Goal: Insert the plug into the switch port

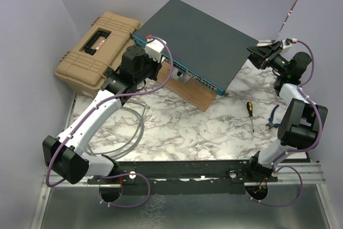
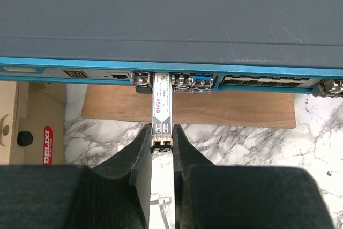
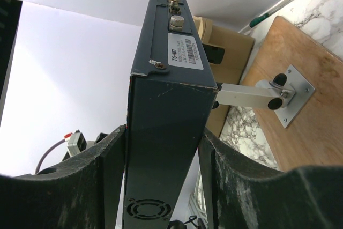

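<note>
The dark switch [image 1: 195, 36] rests tilted over a wooden board [image 1: 195, 97], its blue-edged port face toward the left arm. In the left wrist view, my left gripper is shut on a silver SFP plug [image 2: 162, 105], whose far end meets the row of ports [image 2: 190, 81]; how deep it sits cannot be seen. My right gripper is shut on the narrow end of the switch [image 3: 163, 105], which has a vented side and a label.
A tan hard case [image 1: 91, 52] stands at the left. A grey cable coil [image 1: 134, 138], a screwdriver [image 1: 250, 111] and pliers [image 1: 272, 119] lie on the marble surface, whose front middle is clear.
</note>
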